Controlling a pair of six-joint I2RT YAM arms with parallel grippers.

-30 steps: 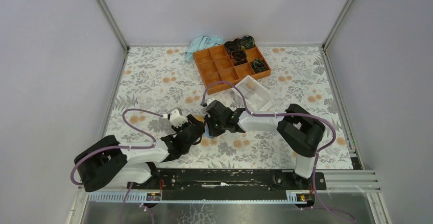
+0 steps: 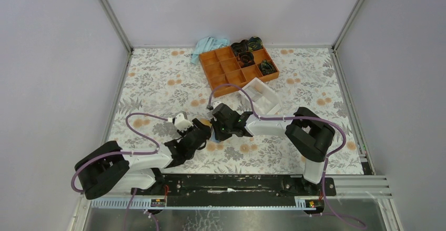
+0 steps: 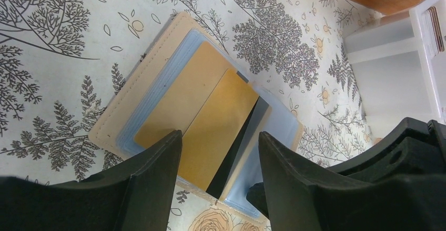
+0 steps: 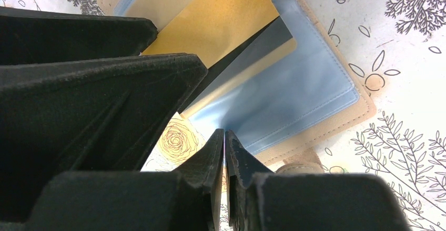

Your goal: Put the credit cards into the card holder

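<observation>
The card holder lies unfolded, with a beige stitched border (image 3: 110,126) and blue pockets (image 4: 310,99). A gold card (image 3: 218,120) rests across its middle, beside a dark strip (image 4: 257,52) edged in beige. My left gripper is open, its fingertips apart above the gold card and dark strip. Its black fingers cover part of the holder in the right wrist view. At the holder's lower edge, the tips of my right gripper stand very close together. Whether they pinch the holder's edge cannot be told. From above, both grippers hide most of the holder.
A white box (image 2: 269,100) stands beyond the right arm, with thin brown edges inside it. Behind it is a brown divided tray (image 2: 216,78) holding dark coiled items. A light blue cloth (image 2: 208,45) lies at the back. The table's left and right sides are clear.
Between the top views the left arm shifts only very slightly. The right arm, box and tray look unmoved.
</observation>
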